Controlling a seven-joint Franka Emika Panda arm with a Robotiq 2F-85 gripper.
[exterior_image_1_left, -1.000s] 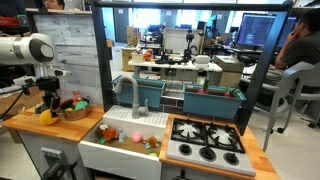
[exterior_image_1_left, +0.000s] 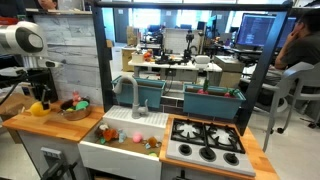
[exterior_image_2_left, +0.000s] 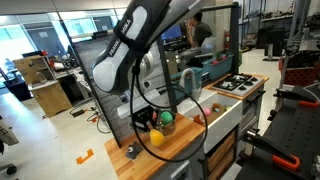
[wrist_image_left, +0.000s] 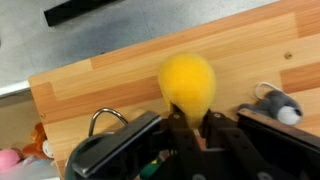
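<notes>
A round yellow object (wrist_image_left: 187, 80) sits between the fingertips of my gripper, which is shut on it. In the wrist view it hides a small part of the wooden counter below. From the first exterior view, the yellow object (exterior_image_1_left: 38, 109) appears over the left end of the wooden counter (exterior_image_1_left: 62, 128), left of the brown bowl (exterior_image_1_left: 75, 110). The second exterior view shows the yellow object (exterior_image_2_left: 157, 138) under the arm, near the counter's front edge.
A small grey mouse-like toy (wrist_image_left: 280, 106) with a looped cord lies on the counter. The dark bowl with a handle (wrist_image_left: 98, 155) holds several things, including a green one (exterior_image_2_left: 166, 117). Colourful items (exterior_image_1_left: 120, 135) lie in the sink; the stove (exterior_image_1_left: 207, 142) is farther right.
Over the last second, the gripper and the yellow object have moved up and left in the first exterior view. The bowl and sink items look unmoved.
</notes>
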